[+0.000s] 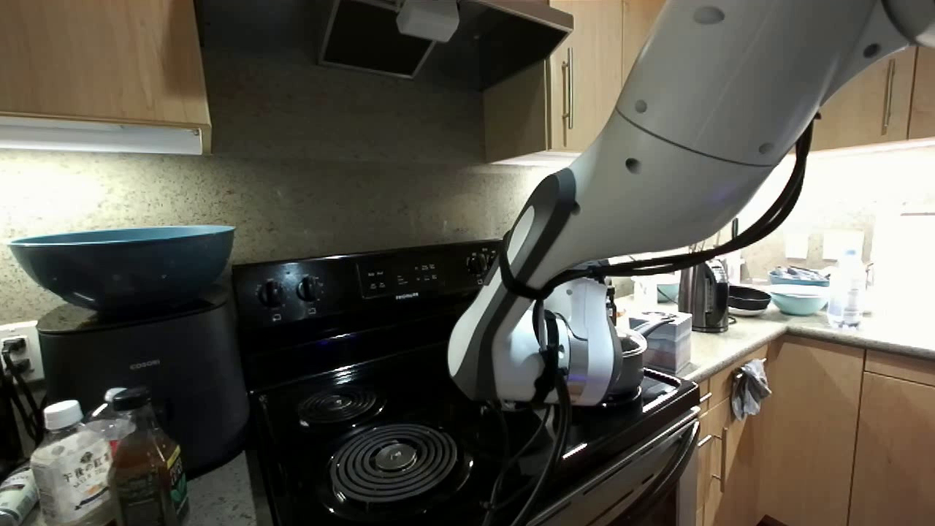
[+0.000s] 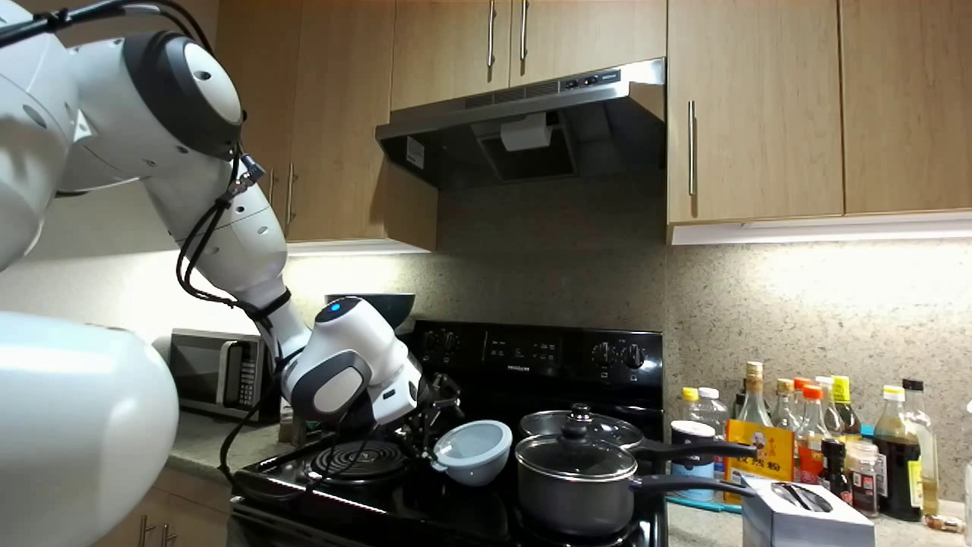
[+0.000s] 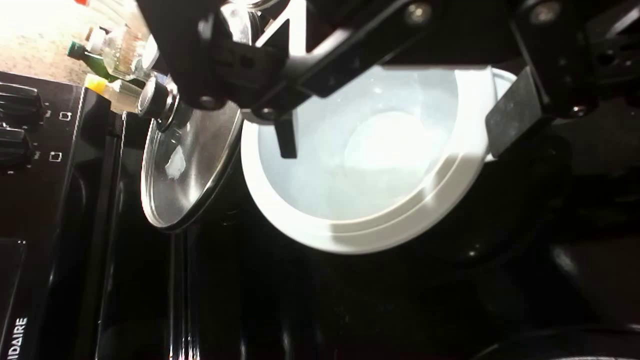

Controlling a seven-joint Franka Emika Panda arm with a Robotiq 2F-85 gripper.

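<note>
A pale blue-white bowl (image 2: 474, 451) sits on the black stove between the left burners and the pots. From the wrist view, I look down into this bowl (image 3: 360, 228) and it appears empty. My gripper is open above it, holding nothing. One finger (image 3: 286, 137) appears over the bowl's inside, the other finger (image 3: 514, 114) by the rim beside its small side tab. Whether either finger touches the bowl, I cannot tell. The arm hides the bowl in exterior view 1.
Right of the bowl stand a lidded grey pot (image 2: 575, 497) and a glass-lidded pan (image 2: 538, 422), handles pointing right. A bare coil burner (image 1: 394, 460) lies to the left. Several bottles (image 2: 811, 437) and a box (image 2: 806, 515) occupy the right counter.
</note>
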